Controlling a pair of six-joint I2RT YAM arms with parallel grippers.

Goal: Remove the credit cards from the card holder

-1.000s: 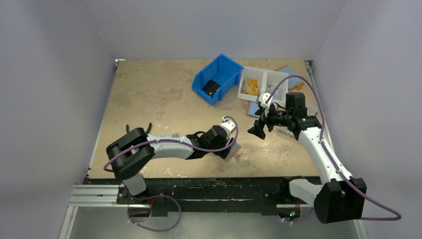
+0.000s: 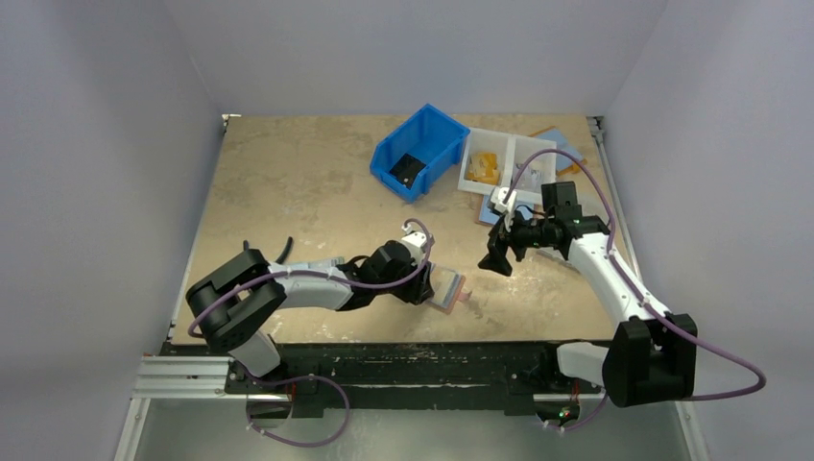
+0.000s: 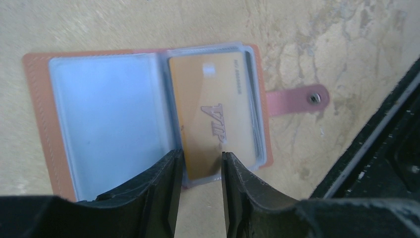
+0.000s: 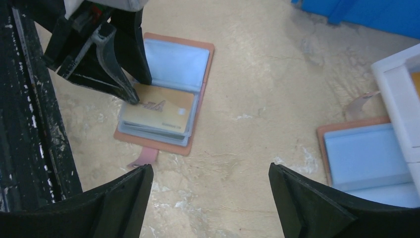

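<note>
An open card holder point(image 2: 447, 286) lies at the front middle of the table, its blue sleeves point(image 3: 109, 114) on a pinkish backing, with a snap tab. A gold card point(image 3: 213, 99) sits in one sleeve. My left gripper is low over that card's near end, fingers slightly apart at its edge; whether they grip it I cannot tell. My right gripper stands open and empty to the right of the holder, above the table.
A blue bin point(image 2: 434, 130) and white divided trays point(image 2: 510, 144) stand at the back, with another blue-sleeved holder point(image 4: 366, 153) beside them. Dark-handled pliers point(image 2: 285, 251) lie at left. The middle is clear.
My left gripper has moved left, uncovering more of the holder. The right arm has shifted slightly forward, toward the front of the table.
</note>
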